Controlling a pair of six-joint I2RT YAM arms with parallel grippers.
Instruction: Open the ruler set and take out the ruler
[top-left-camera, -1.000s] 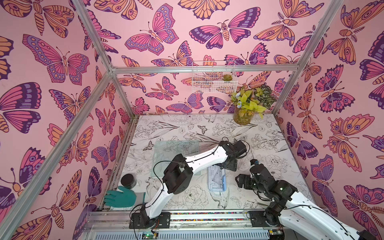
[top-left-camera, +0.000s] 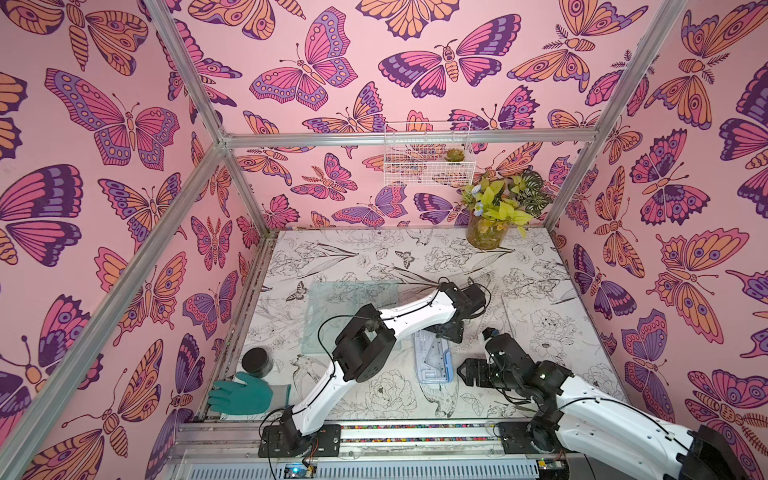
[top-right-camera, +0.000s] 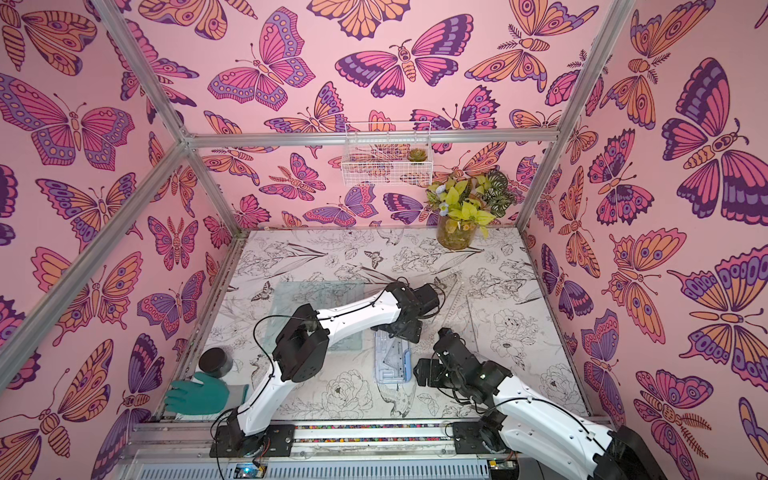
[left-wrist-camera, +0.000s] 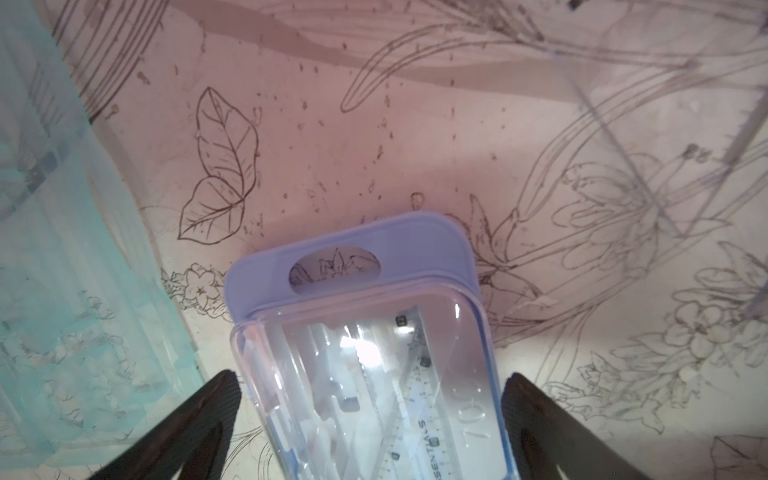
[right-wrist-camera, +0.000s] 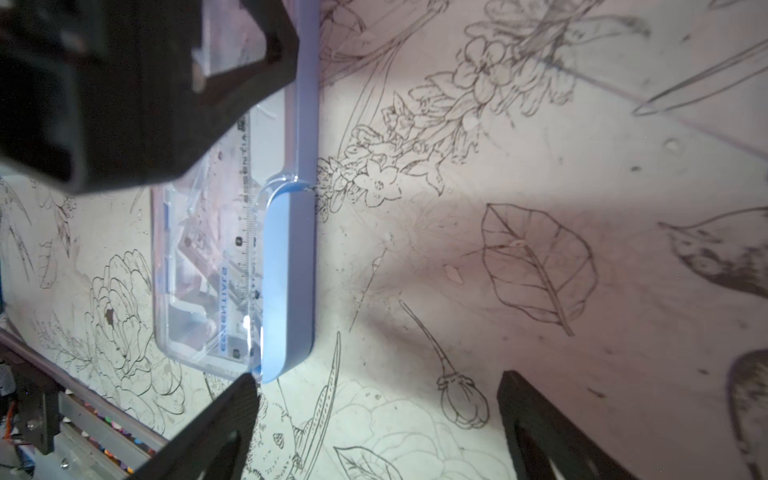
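The ruler set is a blue case (top-left-camera: 447, 369) with a clear lid (left-wrist-camera: 320, 384), lying flat and shut on the table. Under the lid the clear ruler (left-wrist-camera: 428, 424) shows with its printed marks, beside other set pieces. At the handle end, my left gripper is open, its fingers on either side of the case; whether they touch it cannot be seen. Low on the case's right, my right gripper stands open with only tabletop between its fingers. A blue side clasp (right-wrist-camera: 289, 272) faces it. The left arm covers part of the case from above.
A translucent teal sheet (top-left-camera: 344, 308) lies left of the case. A teal glove (top-left-camera: 240, 394) and a dark round container (top-left-camera: 257, 362) sit front left. A potted plant (top-left-camera: 488, 228) stands at the back. Thin clear edges show on the right-hand tabletop.
My right gripper has come left, closer to the case. The left gripper has shifted slightly left, and the case appears to have moved a little left as well.
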